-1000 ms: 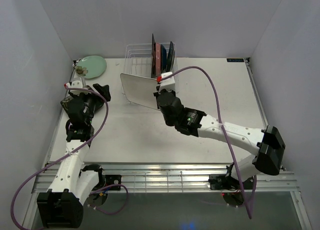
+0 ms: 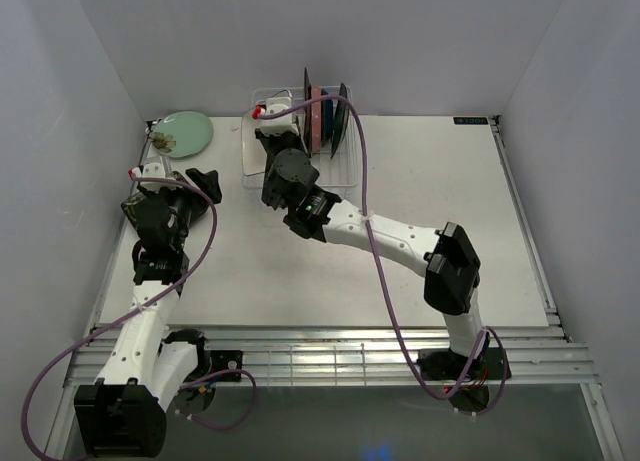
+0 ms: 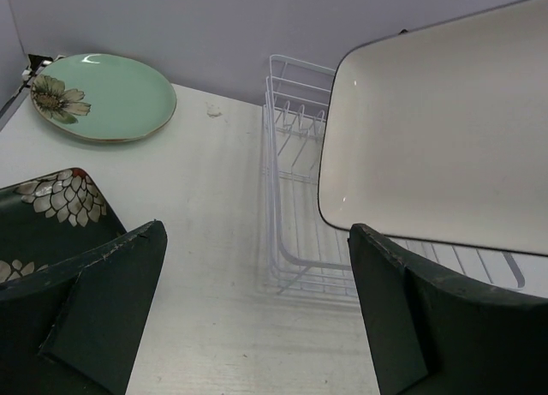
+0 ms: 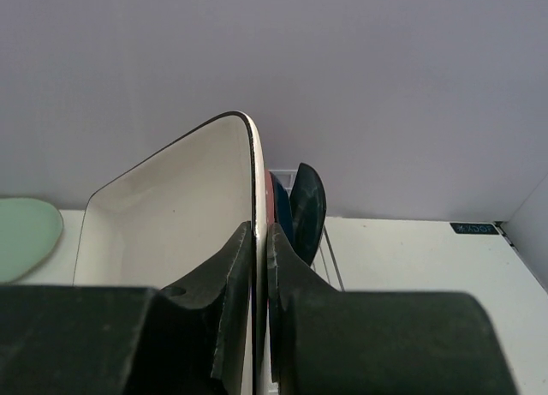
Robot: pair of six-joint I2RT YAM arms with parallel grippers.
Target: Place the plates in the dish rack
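A white square plate with dark rim (image 4: 167, 215) is held upright in my right gripper, which is shut on it over the dish rack (image 3: 273, 155). In the top view, several dark, pink and blue plates (image 2: 339, 121) stand in the rack right of it. My left gripper is open, empty, above a dark square plate with flower pattern (image 3: 51, 224) at the left. A green round plate (image 3: 111, 95) lies at the back left.
Bare white table (image 2: 450, 201) is clear right of the rack and in front. Grey walls close in the back and both sides.
My right gripper has moved left and back with the white plate, from in front of the rack to over its left part. The left arm has stayed still.
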